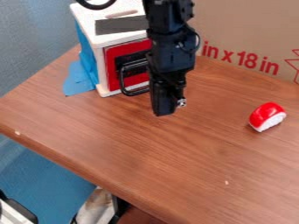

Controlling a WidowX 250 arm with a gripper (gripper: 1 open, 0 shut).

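My black gripper point(166, 100) hangs over the wooden table point(140, 166) near its back, in front of a white toy oven point(100, 19) with a red front point(114, 58) and a black handle. Its fingers point down, and whether they are open or shut is hard to tell. A red and white rounded object point(267, 116) lies on the table at the right.
A blue cloth point(79, 80) lies at the back left beside the oven. A cardboard box point(251, 35) forms the back wall at the right. The middle and front of the table are clear. The table's left edge drops to a blue floor.
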